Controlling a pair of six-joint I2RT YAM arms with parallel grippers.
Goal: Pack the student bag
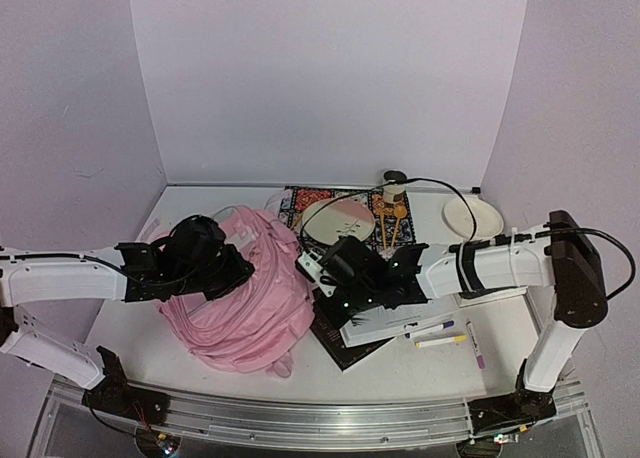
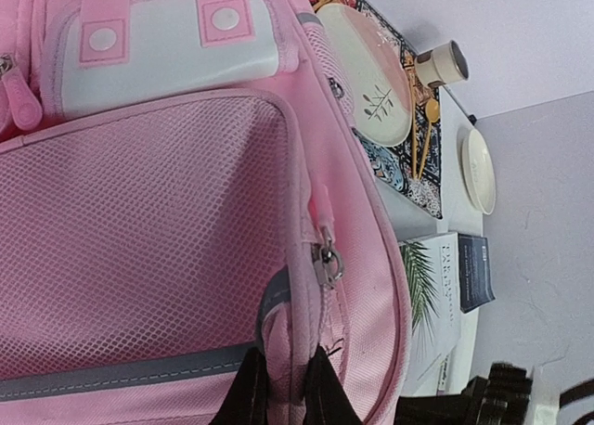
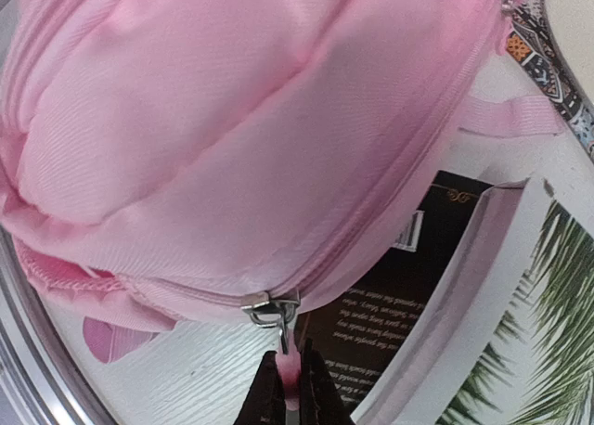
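The pink bag (image 1: 245, 318) lies on the left half of the table, its mesh pocket (image 2: 139, 230) facing the left wrist camera. My left gripper is shut on the bag's piped edge, just below a metal zipper slider (image 2: 327, 263). At the bag's right side my right gripper is shut on a pink zipper pull (image 3: 290, 365), which hangs from a metal slider (image 3: 272, 309). A white book with palm leaves (image 3: 529, 323) and a dark book (image 3: 408, 295) lie beside the bag, partly under my right arm in the top view.
Behind the books, a patterned mat (image 1: 290, 213) bears a plate (image 1: 338, 221) and orange utensils (image 1: 400, 218). A cup (image 1: 394, 186) and a white plate (image 1: 473, 218) stand farther back. Markers (image 1: 440, 341) lie at the front right.
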